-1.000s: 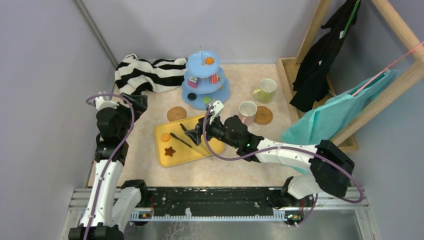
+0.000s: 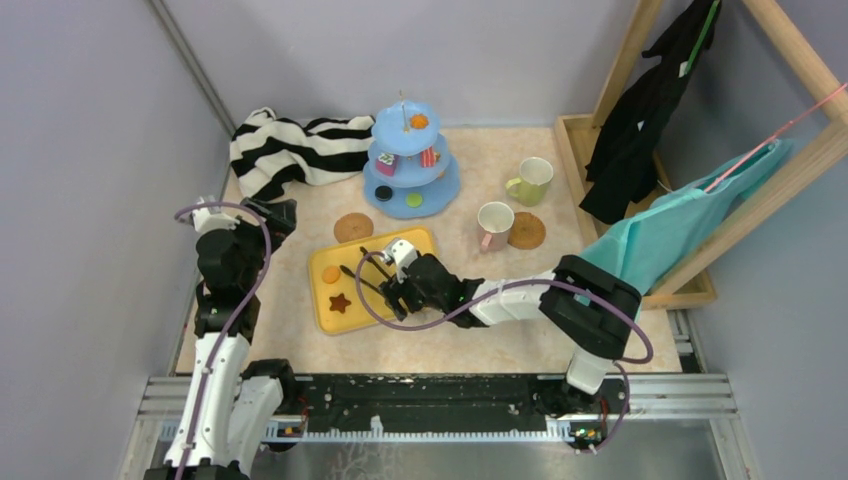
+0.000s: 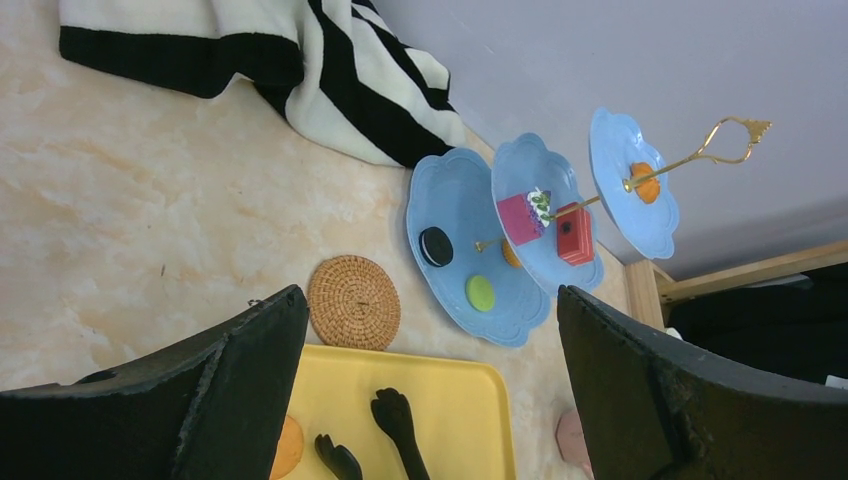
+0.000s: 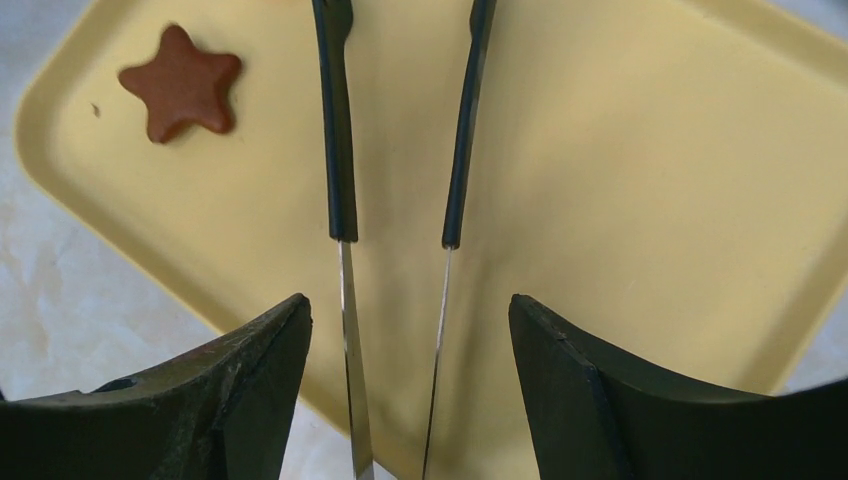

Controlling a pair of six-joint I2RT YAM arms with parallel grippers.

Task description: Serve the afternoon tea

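Observation:
A yellow tray (image 2: 340, 312) holds an orange round piece (image 2: 330, 275), a brown star (image 4: 180, 85) and two black-handled utensils with metal ends. My right gripper is open over the tray, its fingers either side of the two utensils (image 4: 340, 160), with no grip visible. My left gripper stands open at the left, above the table, empty. A blue three-tier stand (image 2: 410, 205) carries small treats at the back.
A pink mug (image 2: 495, 225), green mug (image 2: 535, 180) and woven coasters stand on the table. A striped cloth (image 2: 300, 150) lies back left; a wooden rack (image 2: 760, 200) with hanging garments fills the right.
My right gripper has moved toward the front-left and over the utensils on the tray. The left arm has barely moved.

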